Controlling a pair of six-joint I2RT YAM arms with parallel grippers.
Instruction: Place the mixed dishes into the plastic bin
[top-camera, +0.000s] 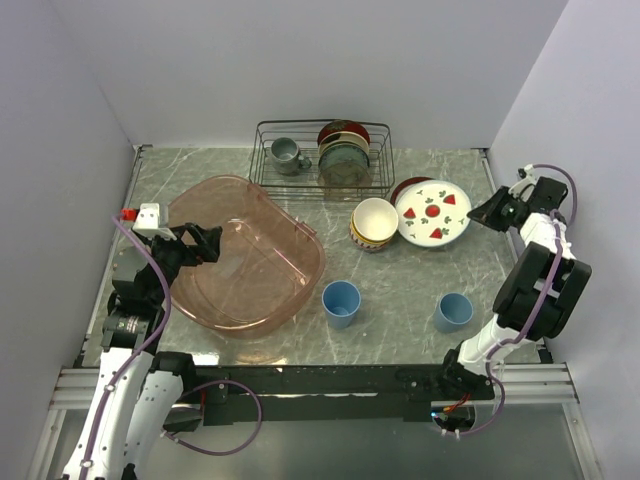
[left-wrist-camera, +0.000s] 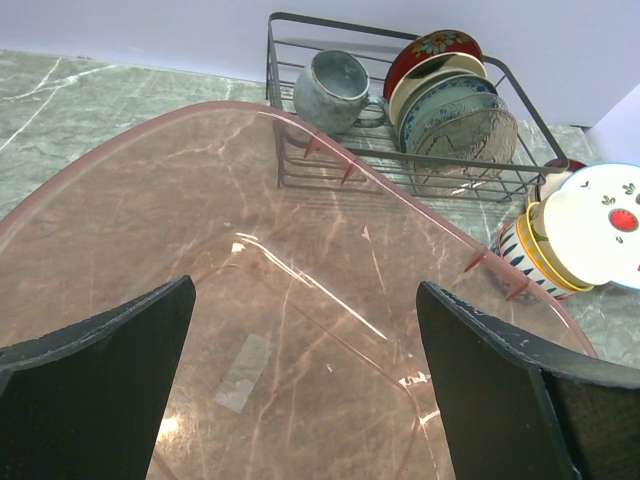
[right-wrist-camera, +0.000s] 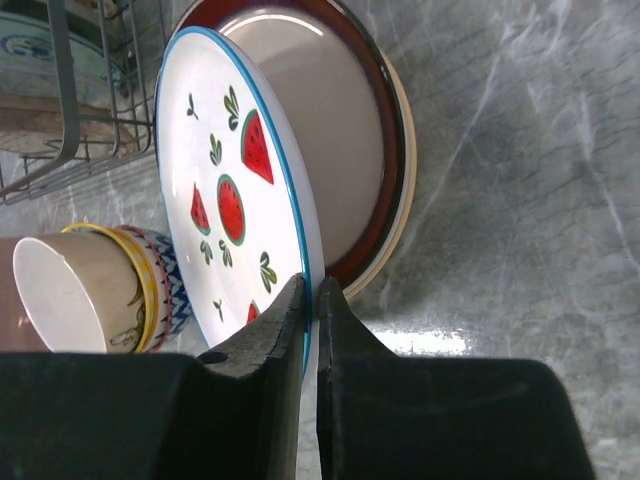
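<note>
A white plate with red fruit prints (right-wrist-camera: 232, 190) and a blue rim has its edge pinched in my right gripper, which is shut on it. In the right wrist view it is tilted above a dark-red-rimmed plate (right-wrist-camera: 335, 110), with another pale rim below that one. My left gripper (top-camera: 208, 244) stands open over the left side of the clear brownish plastic bin (top-camera: 262, 310); nothing is between its fingers. The bin is empty. Stacked bowls (top-camera: 375, 220) stand just left of the fruit plate.
Behind the bin, a wire rack (top-camera: 285, 125) holds a grey mug (top-camera: 286, 156) and several upright plates (top-camera: 343, 165). One blue cup (top-camera: 341, 303) stands right of the bin, another blue cup (top-camera: 453, 312) near the front right. Between them the counter is bare.
</note>
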